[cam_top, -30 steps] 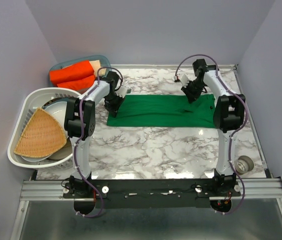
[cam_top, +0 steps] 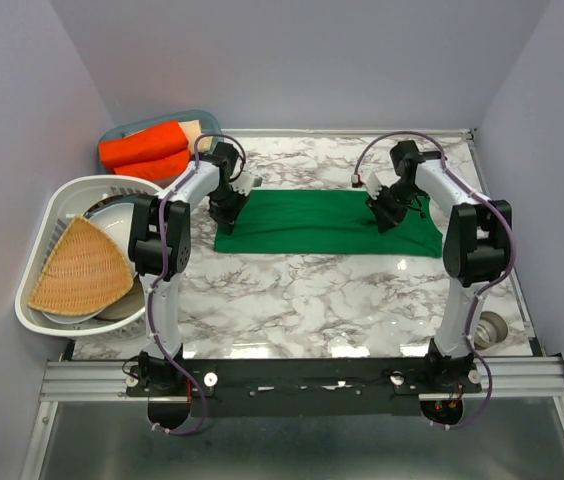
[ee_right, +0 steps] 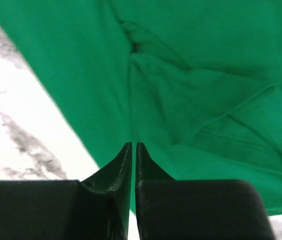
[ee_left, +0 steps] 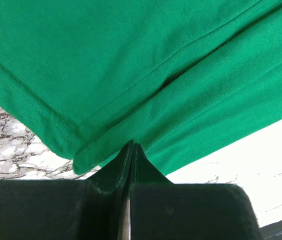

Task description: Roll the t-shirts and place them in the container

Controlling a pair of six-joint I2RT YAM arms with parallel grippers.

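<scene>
A green t-shirt [cam_top: 302, 236], folded into a long strip, lies across the middle of the marble table. Over its left end is my left gripper [cam_top: 227, 228]. In the left wrist view that gripper's fingers [ee_left: 146, 172] lie close together at a folded edge of the green cloth [ee_left: 106, 90]; whether cloth is pinched between them is unclear. My right gripper [cam_top: 383, 228] hangs over the right part of the strip, beside a loose, raised fold [ee_right: 206, 102]. Its fingers [ee_right: 153, 175] are shut to a thin gap, with no cloth clearly held between the tips.
A white basket [cam_top: 22, 300] holding a wicker piece and dishes stands at the left. Behind it, a blue-grey bin [cam_top: 194, 115] contains orange cloth rolls [cam_top: 142, 150]. A metal bowl [cam_top: 490, 330] sits front right. Bare marble [cam_top: 302, 310] lies in front of the shirt.
The left arm and the shirt look unmoved.
</scene>
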